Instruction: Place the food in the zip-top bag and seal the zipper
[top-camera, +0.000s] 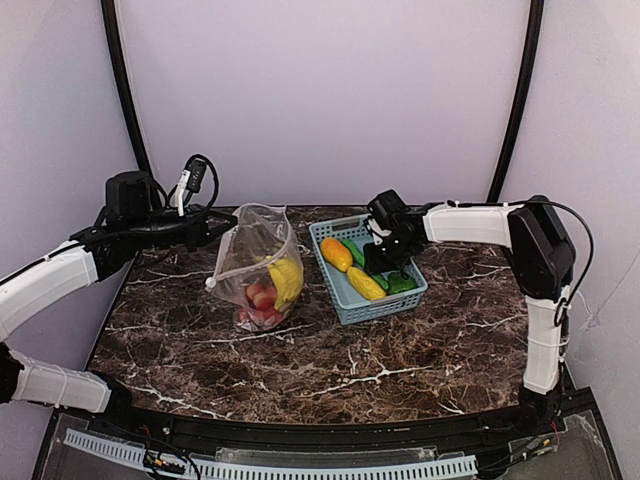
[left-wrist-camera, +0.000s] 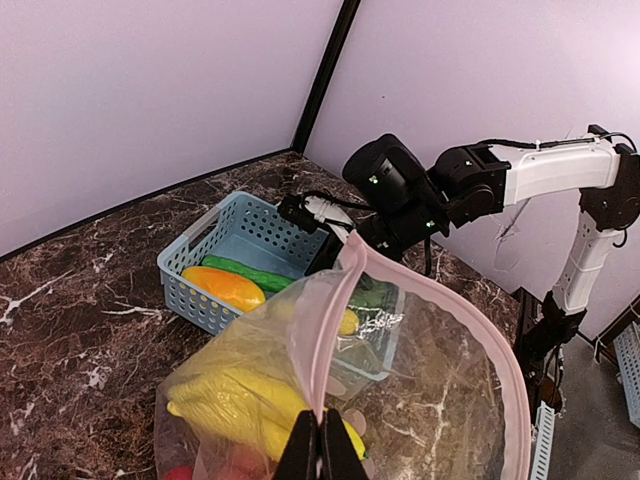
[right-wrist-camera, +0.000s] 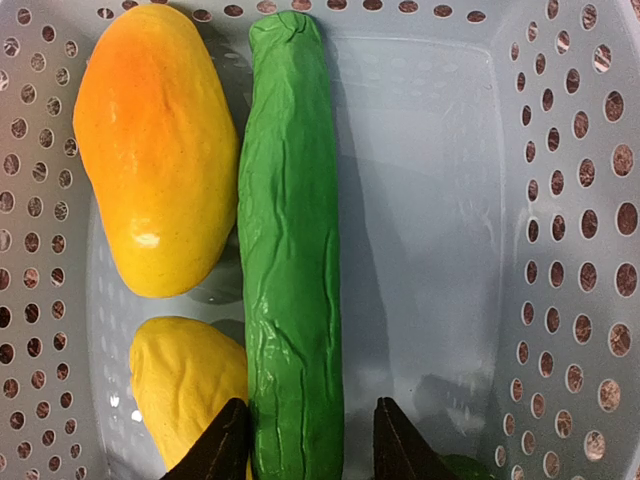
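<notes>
The clear zip top bag (top-camera: 245, 255) stands open-mouthed on the table. Yellow bananas (top-camera: 285, 280) and several reddish fruits (top-camera: 262, 300) are inside it. My left gripper is shut on the bag's pinkish rim. Inside the blue basket (top-camera: 345, 312) lie an orange-yellow mango (right-wrist-camera: 160, 150), a long green cucumber (right-wrist-camera: 290, 240), a yellow vegetable (right-wrist-camera: 185, 375) and a green pepper (top-camera: 402, 282). Over the basket, my right gripper is open; its two fingers stand on either side of the cucumber's near end, with a gap on the right.
The basket's perforated wall (right-wrist-camera: 570, 230) rises close on the right of the food. Bare marbled table (top-camera: 330, 370) lies in front of the bag and basket.
</notes>
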